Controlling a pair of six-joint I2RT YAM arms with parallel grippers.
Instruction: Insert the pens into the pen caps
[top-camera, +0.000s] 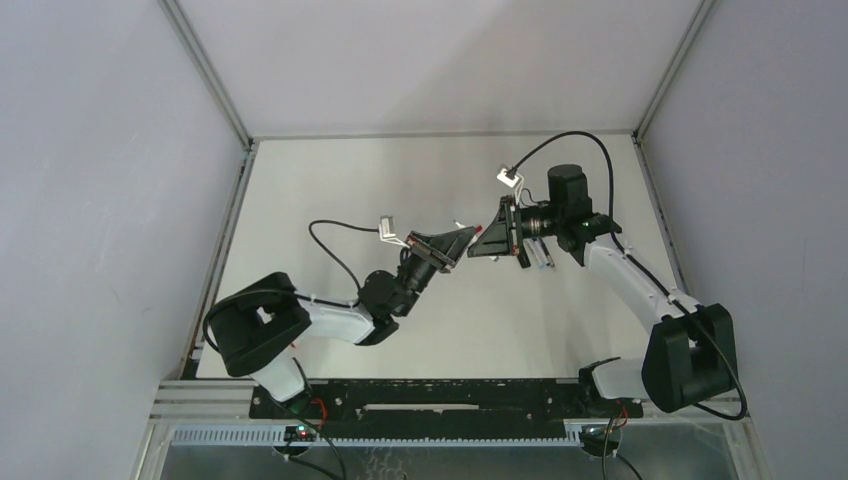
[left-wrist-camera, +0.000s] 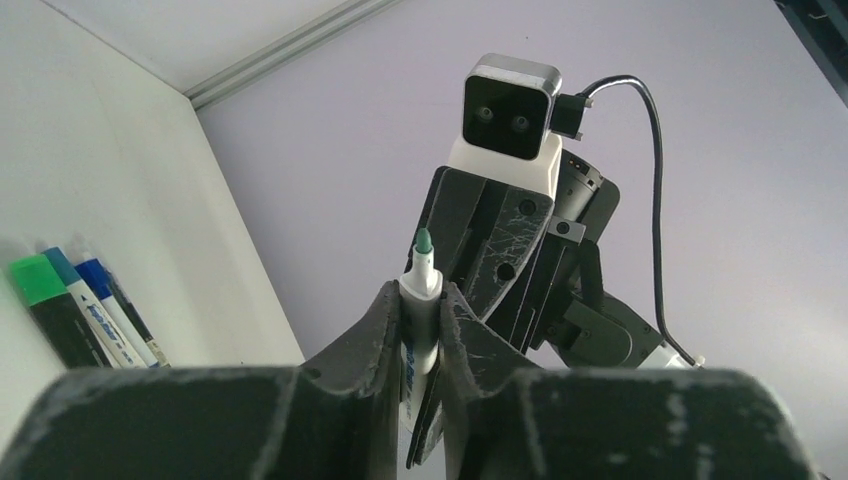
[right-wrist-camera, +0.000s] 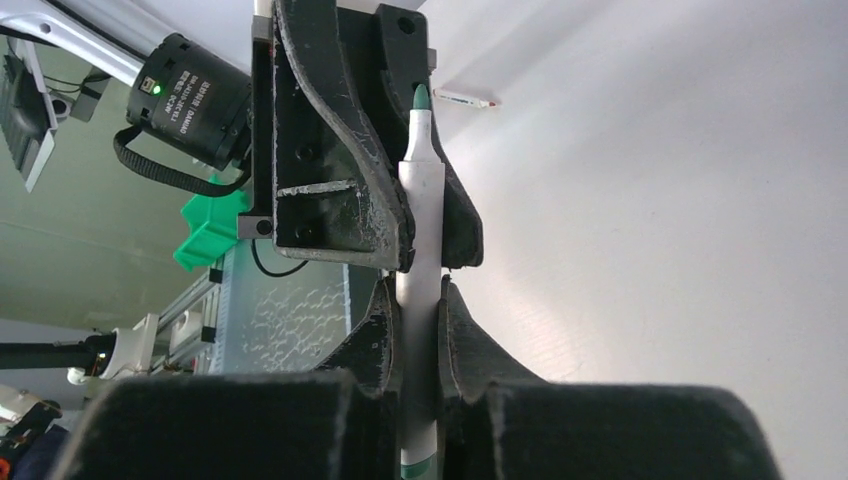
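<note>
A white pen with a bare green tip (right-wrist-camera: 420, 98) stands in the right wrist view, and my right gripper is shut on its barrel. Higher on the same pen, the left gripper's dark fingers (right-wrist-camera: 345, 170) lie one on each side. Seen in the left wrist view, the pen (left-wrist-camera: 421, 285) rises between the fingertips of my left gripper, which lie very close to it; whether they press on it cannot be told. In the top view the left gripper (top-camera: 474, 233) and right gripper (top-camera: 474, 249) meet above mid-table.
Several capped pens lie together on the table, among them one with a green cap (left-wrist-camera: 38, 279) and one with a blue cap (left-wrist-camera: 95, 275). A white pen with a red tip (right-wrist-camera: 466, 99) lies apart. The front of the table is clear.
</note>
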